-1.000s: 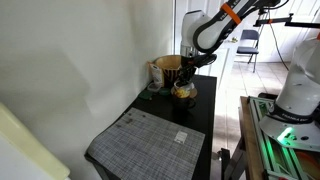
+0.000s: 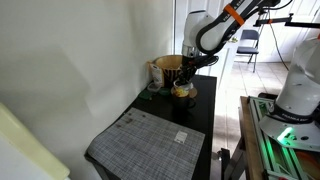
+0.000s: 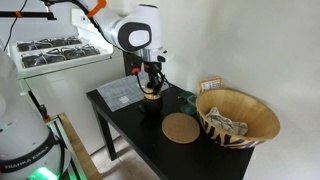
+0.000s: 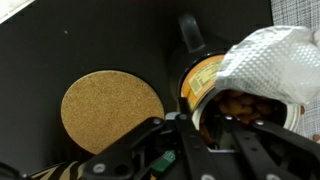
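A dark mug (image 4: 190, 72) with a handle stands on the black table. A container with an orange-yellow label (image 4: 205, 76) sits at its mouth, whether inside or just above I cannot tell. Brown pieces (image 4: 240, 106) show inside the container's pale rim. A crinkled whitish sheet or cover (image 4: 268, 62) lies over part of this opening. My gripper is down at the container's near rim, its fingers closed on something. What exactly is pinched stays hidden by the dark fingers. In exterior view 1 the container (image 2: 182, 91) shows beneath the gripper.
A round cork mat (image 4: 110, 112) lies beside the mug. A large wooden bowl (image 3: 238, 112) with cloth inside stands farther along the table. A grey woven placemat (image 2: 150, 143) covers the other end. A small white object (image 2: 181, 136) rests on it.
Over the last second, the gripper and the container look nearly still in exterior view 1. Any shift is too small to tell.
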